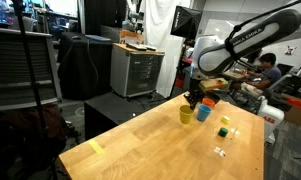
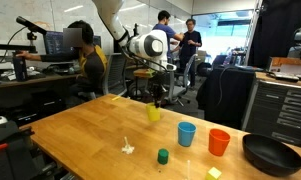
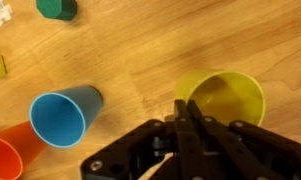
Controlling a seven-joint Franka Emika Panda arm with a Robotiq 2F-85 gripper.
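Observation:
My gripper is shut on the near wall of a yellow cup [image 3: 235,97], whose open mouth faces up toward the camera. In exterior view 1 the gripper [image 1: 192,105] reaches down onto the yellow cup [image 1: 186,116]. From the other side, the yellow cup [image 2: 153,114] appears upright below the gripper [image 2: 158,101]. Whether its base touches the table is hard to tell.
A blue cup [image 2: 186,134] and a red-orange cup [image 2: 219,142] stand nearby, with a black pan [image 2: 272,155] beyond. Closer are a green block [image 2: 163,156], a yellow block [image 2: 213,173] and a white piece [image 2: 128,146]. Much of the wooden table [image 2: 80,135] is clear.

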